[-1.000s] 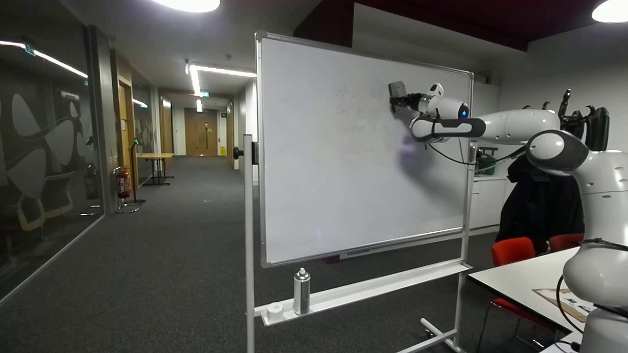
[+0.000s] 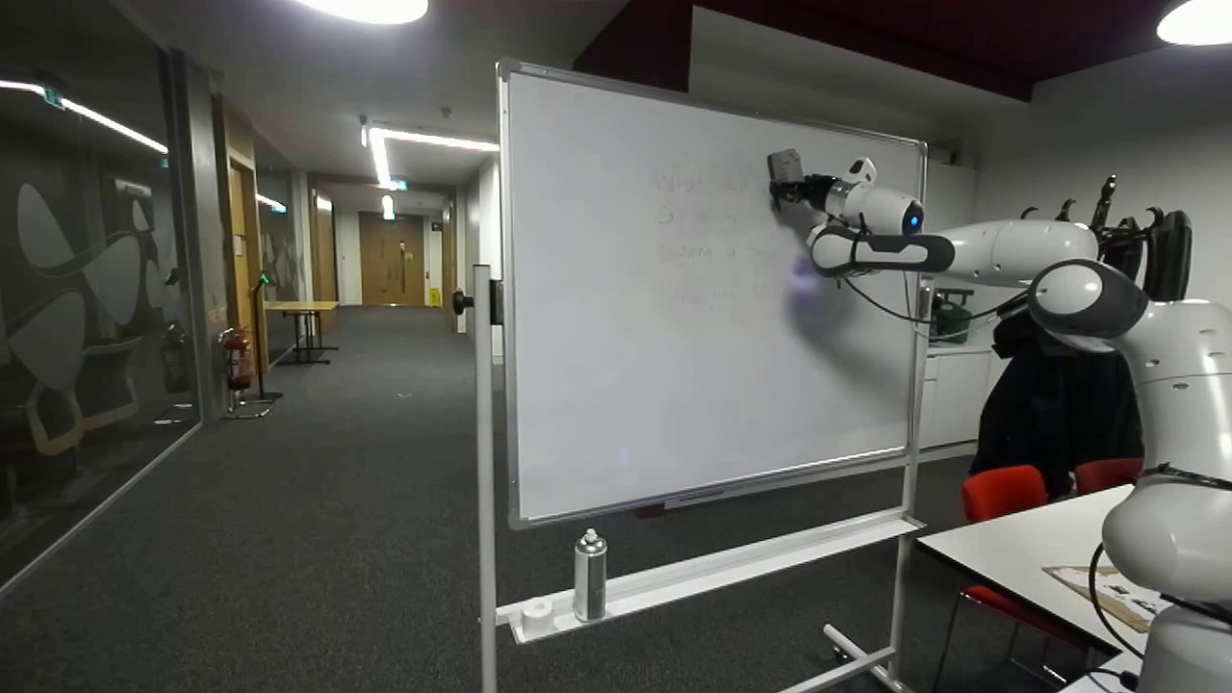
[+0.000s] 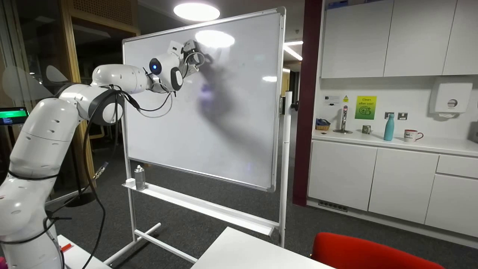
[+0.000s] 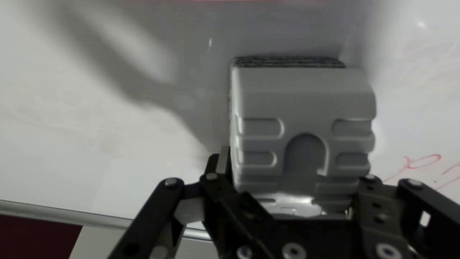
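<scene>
A grey whiteboard eraser (image 4: pixel 304 103) with a dark layered pad fills the middle of the wrist view. My gripper is shut on it, one black finger on either side. In exterior view 1 the eraser (image 2: pixel 785 166) is at the upper right of the whiteboard (image 2: pixel 647 381), its pad facing the board; whether it presses flat cannot be told. Faint handwriting (image 2: pixel 701 181) lies to the left of it there. Red pen strokes (image 4: pixel 424 161) show on the board near the right edge of the wrist view. From exterior view 2, my gripper (image 3: pixel 192 56) is high on the board.
A spray can (image 2: pixel 590 577) and a white roll (image 2: pixel 537 616) stand on the tray (image 2: pixel 739 566) below the board. White tables (image 2: pixel 1028 543) and red chairs (image 2: pixel 1002 495) are close to the arm. Much of the lower board is unobstructed.
The eraser and gripper have shifted slightly up and to the right in exterior view 1. The eraser is still held.
</scene>
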